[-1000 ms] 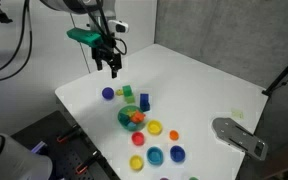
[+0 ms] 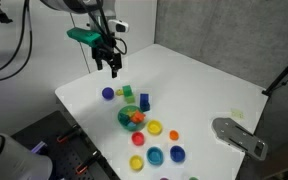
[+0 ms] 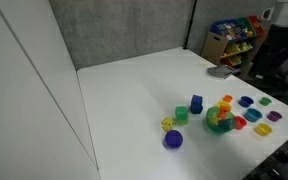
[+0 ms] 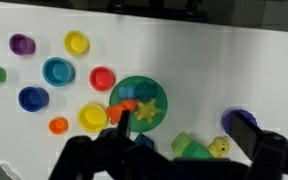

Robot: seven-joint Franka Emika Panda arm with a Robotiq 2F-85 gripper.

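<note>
Above the far left part of the white table hangs my gripper, its two fingers apart and nothing visible between them. It is well clear of the objects below. A green bowl holds a yellow star-like piece, a blue piece and something orange. Near the bowl stand a dark blue block and a green block. A small yellow figure and a round purple object lie beyond them. Dark gripper parts cover the bottom of the wrist view.
Several small coloured cups, among them a red one, a light blue one and a yellow one, spread beside the bowl. A grey metal tray lies at the right. A shelf of bins stands behind. The table's back part is mostly bare.
</note>
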